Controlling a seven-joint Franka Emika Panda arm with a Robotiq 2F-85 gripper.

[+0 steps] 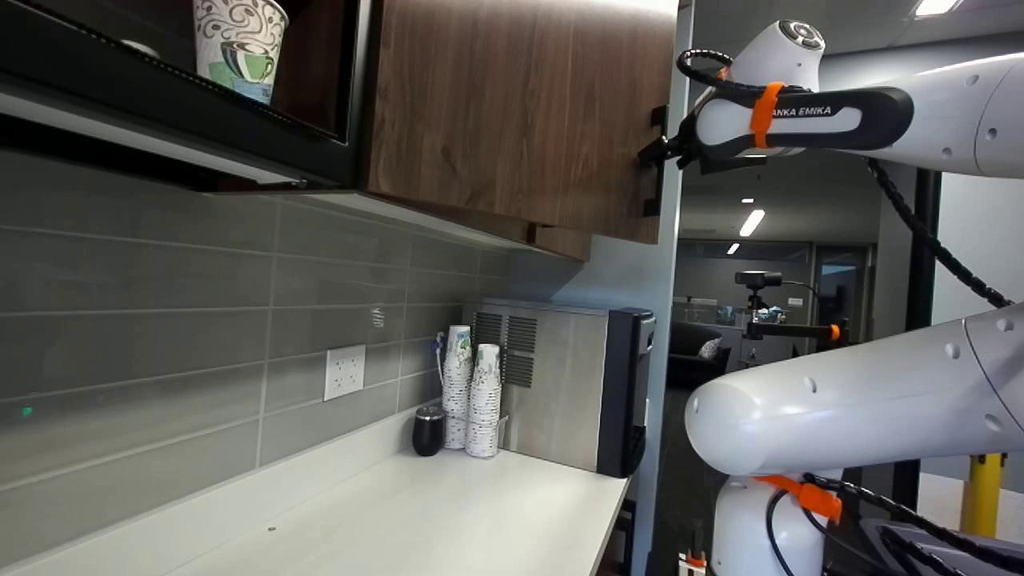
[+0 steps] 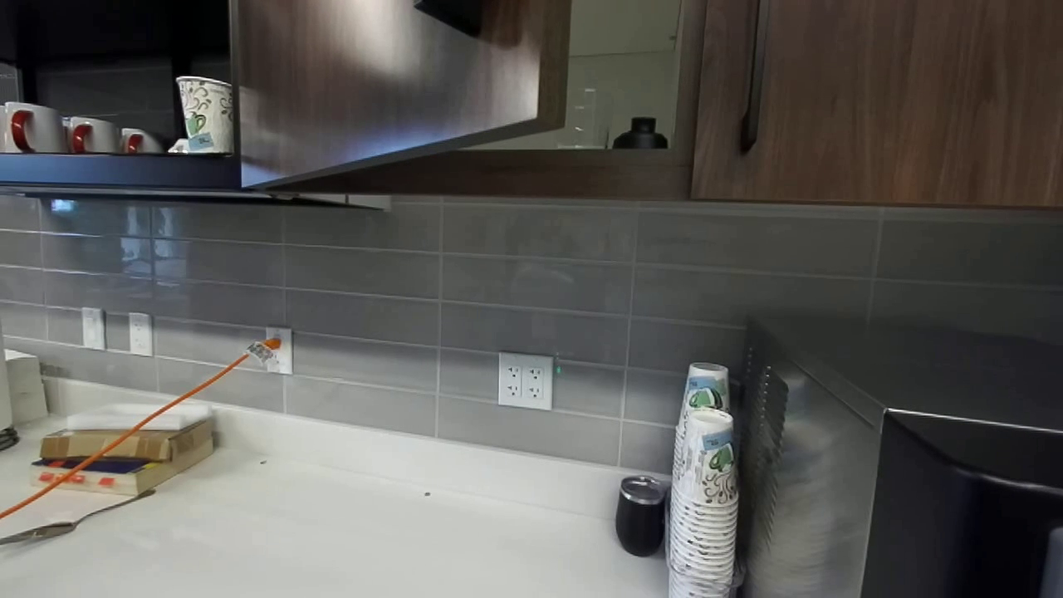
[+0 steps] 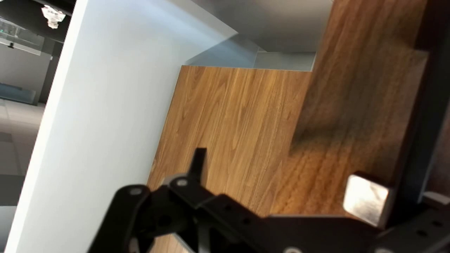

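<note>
A brown wooden cabinet door (image 1: 518, 115) stands swung partly open, as its tilted lower edge in exterior view 2 shows. It carries a black bar handle (image 1: 654, 197) near its free edge. My gripper is at this handle, its fingers spread apart in the wrist view. The dark handle (image 3: 434, 88) runs down the right side there, close to the finger with the light pad (image 3: 366, 198); contact between them is unclear. The other finger (image 3: 197, 165) stands apart on the left. Nothing shows clamped between them.
Below lies a white counter (image 1: 413, 518) with a black tumbler (image 1: 428, 430), stacked paper cups (image 1: 484, 403) and a steel machine (image 1: 557, 384). A pale side panel (image 3: 105, 105) stands near the gripper. A black bottle (image 2: 640, 134) shows inside the cabinet.
</note>
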